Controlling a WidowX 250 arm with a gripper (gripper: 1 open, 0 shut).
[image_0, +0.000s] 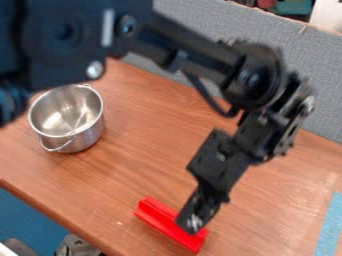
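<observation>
My gripper (195, 220) points down from the black arm and is shut, with nothing seen between its fingers. Its tip is at the red elongated object (156, 216) lying on the wooden table near the front; whether they touch I cannot tell. The gripper hides part of the red object's right end.
A steel pot (67, 120) with a handle stands at the left of the table. A grey padded wall (294, 75) runs along the back. A blue tape strip (330, 223) lies at the right. The table's front-left edge drops to a blue area.
</observation>
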